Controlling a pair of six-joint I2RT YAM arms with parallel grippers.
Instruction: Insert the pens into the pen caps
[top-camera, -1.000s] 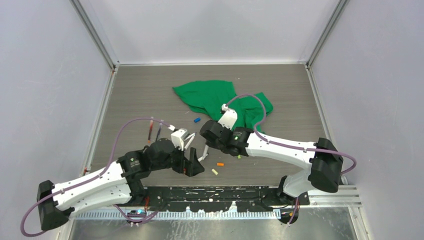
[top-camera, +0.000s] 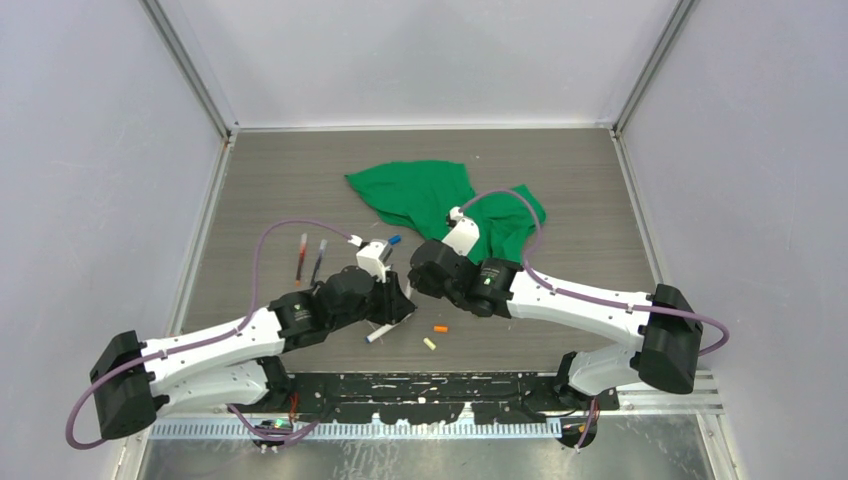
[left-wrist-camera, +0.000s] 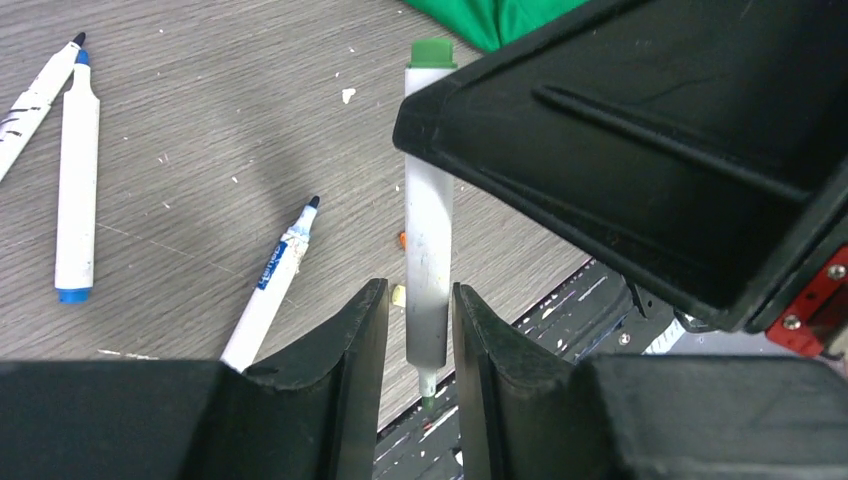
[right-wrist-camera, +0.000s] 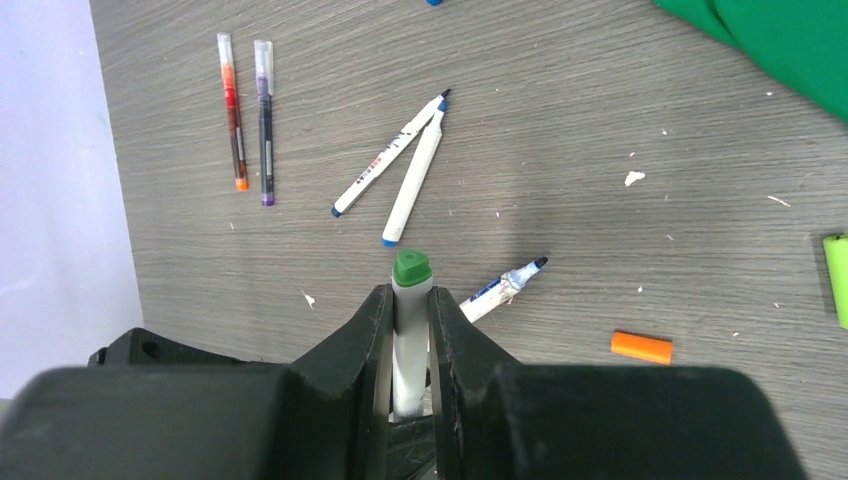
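A white marker with a green end (left-wrist-camera: 428, 230) stands upright in the left wrist view, its thin tip pointing down. My right gripper is shut on this marker near its green end. Lower down, the fingers of my left gripper stand on either side of the marker's body, part open with narrow gaps. On the table are an uncapped blue marker (right-wrist-camera: 490, 298) and two more white markers (left-wrist-camera: 78, 190). Loose caps lie about: orange (right-wrist-camera: 641, 347), green (right-wrist-camera: 840, 280), blue (top-camera: 394, 240) and yellow (top-camera: 429, 343).
A crumpled green cloth (top-camera: 415, 190) covers part of the back of the table. Red (right-wrist-camera: 233, 115) and purple (right-wrist-camera: 265, 125) pens lie to the left. The two arms meet closely over the middle, while the table's right side looks clear.
My left gripper has come right and toward the back to the held marker, and its fingers have drawn closer together. The right arm has shifted slightly right.
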